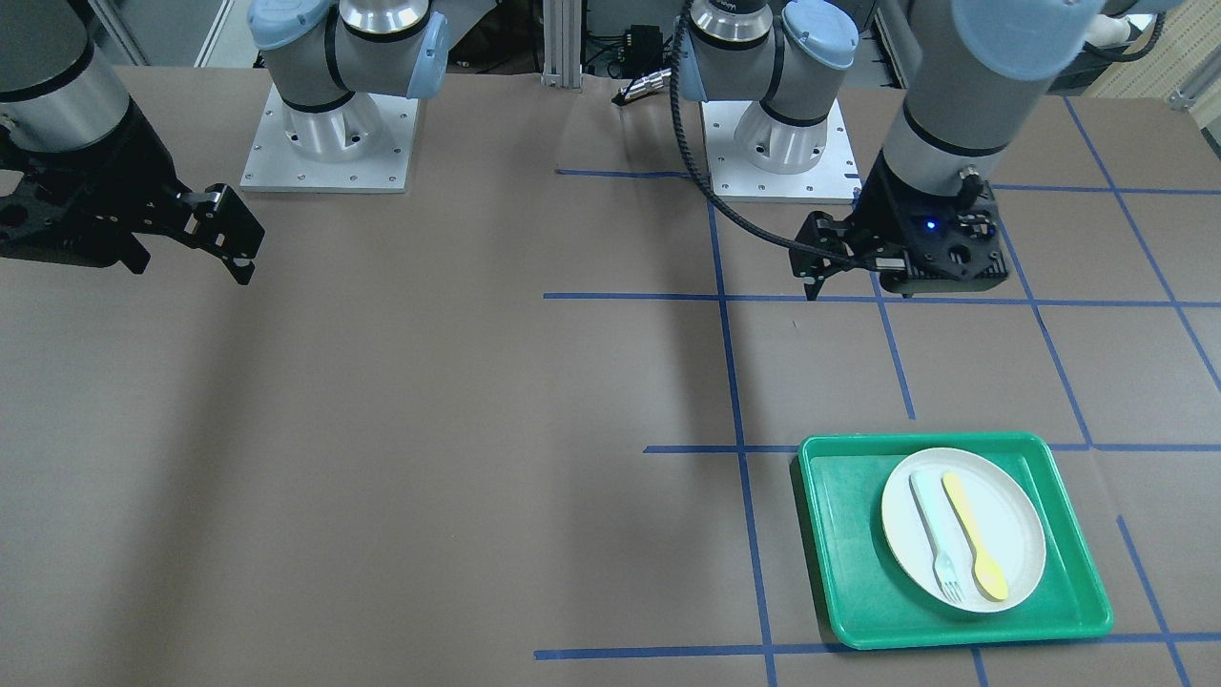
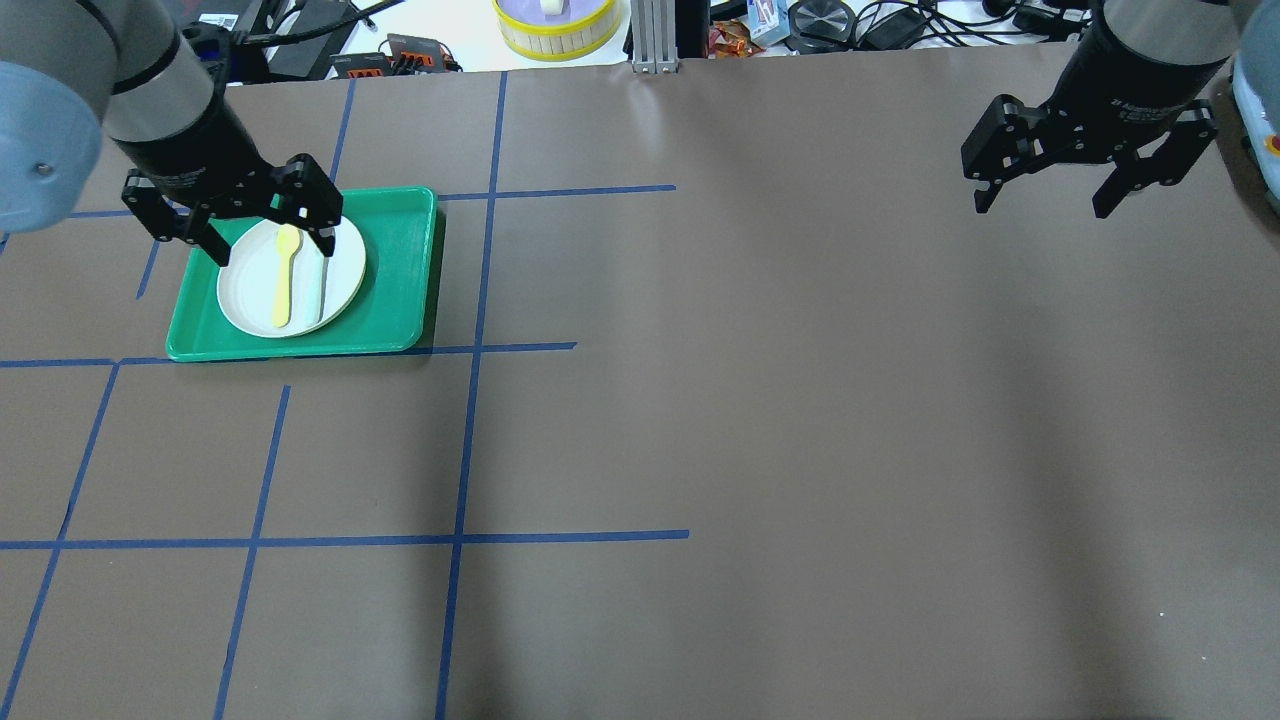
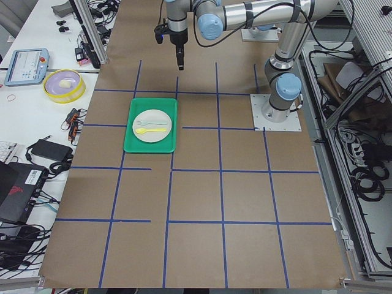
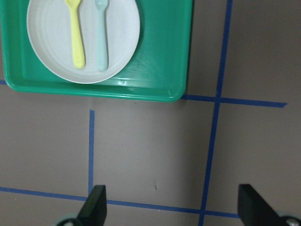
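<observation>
A green tray (image 1: 841, 538) holds a white plate (image 1: 1007, 527) with a light blue fork (image 1: 929, 515) and a yellow spoon (image 1: 973, 538); the same tray (image 4: 160, 56) fills the top left of the wrist view. My gripper (image 1: 858, 286) hangs high above the table, behind the tray in the front view. In the wrist view its two fingers stand wide apart at the bottom corners, with only bare table between them, so it is open.
A second black gripper (image 1: 183, 229) is at the left of the front view. The table (image 1: 458, 401) left of the tray is clear apart from blue tape lines.
</observation>
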